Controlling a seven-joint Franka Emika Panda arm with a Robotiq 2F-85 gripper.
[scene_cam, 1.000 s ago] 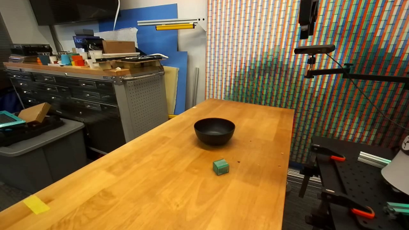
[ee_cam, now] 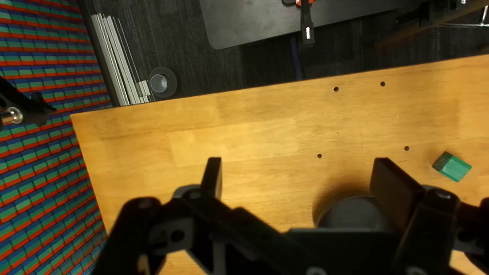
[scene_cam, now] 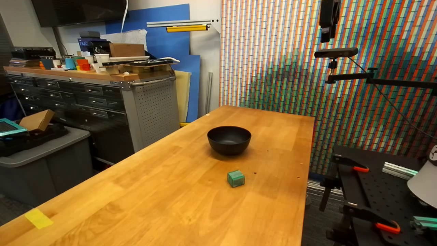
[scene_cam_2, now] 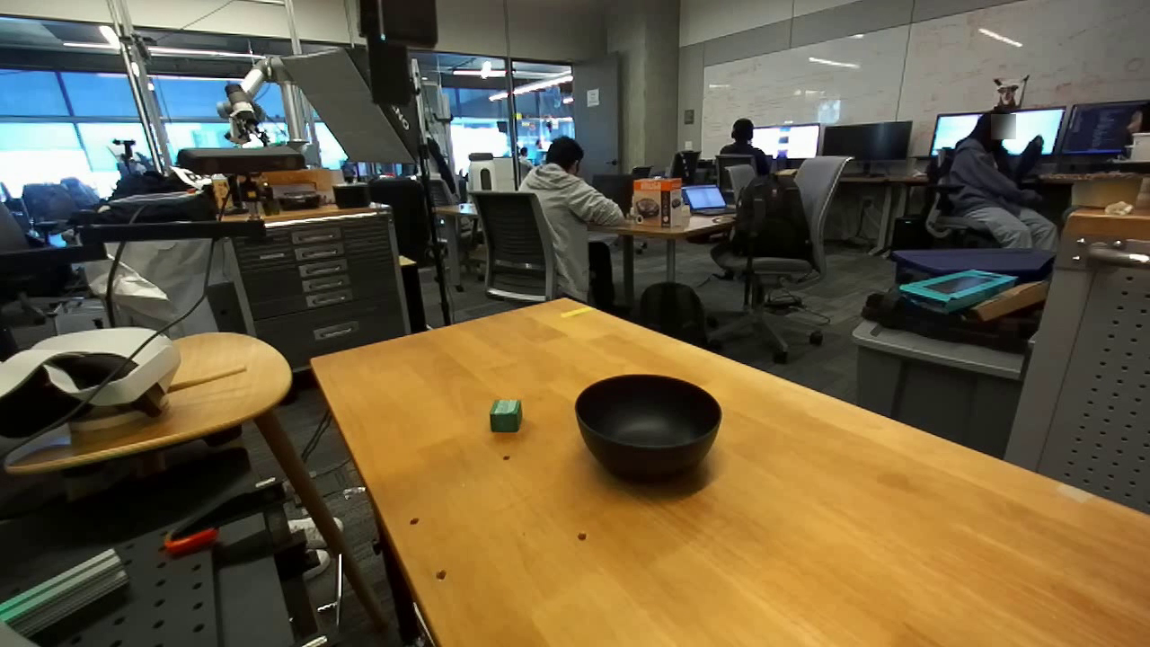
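A small green block rests on the wooden table, a short way from a round black bowl. Exterior view 2 shows the same block to the left of the bowl, with bare wood between them. From above, in the wrist view, my gripper has its two fingers spread wide, with table and part of the bowl behind the gap. The bowl is partly hidden under the gripper body, and the block lies to the right of the right finger. At the top of exterior view 1, a dark gripper part hangs high over the table.
Most of the wooden table is bare, with yellow tape near one edge. A camera on an arm stands by the patterned wall. Beside the table is a black perforated bench with clamps.
The dark gripper part at the top of exterior view 1 sits very slightly lower. Block and bowl are where they were.
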